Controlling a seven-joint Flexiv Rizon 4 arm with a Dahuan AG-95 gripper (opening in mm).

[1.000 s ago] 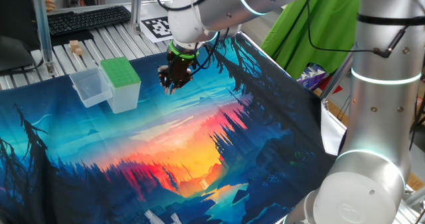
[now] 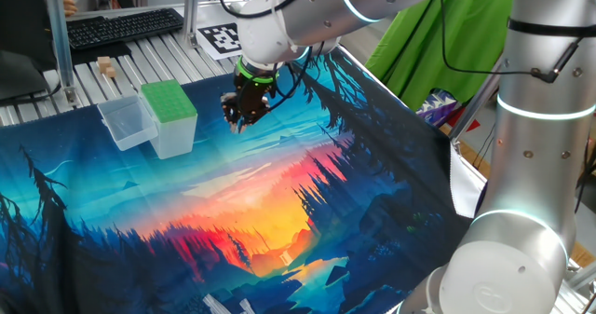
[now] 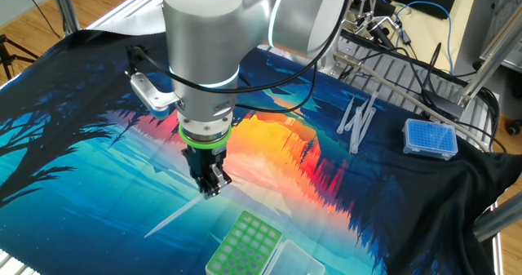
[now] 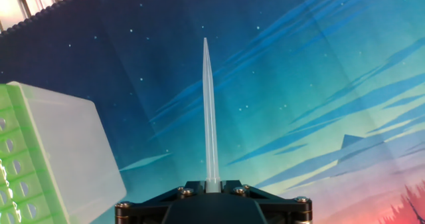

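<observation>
A long, clear, tapered plastic tip (image 4: 209,111) extends straight out from my gripper, which is shut on its wide end. In exterior view 2 the same tip (image 3: 173,217) slants down and left from the gripper (image 3: 214,187), above the printed cloth. Exterior view 1 shows the gripper (image 2: 238,126) over the dark blue part of the cloth, to the right of the tip box; the tip is hard to make out there. That box (image 4: 73,154) has white translucent walls and a green top with rows of holes, and it stands apart from the held tip.
The box's clear lid (image 2: 130,121) hangs open beside it. Several loose clear tips (image 3: 356,126) lie on the cloth's far side, near a blue-topped rack (image 3: 430,136). A keyboard (image 2: 126,28) lies beyond the cloth. The cloth's middle is bare.
The upper arm has shifted slightly to the right since one second ago. The gripper has barely moved, and the box stands where it was.
</observation>
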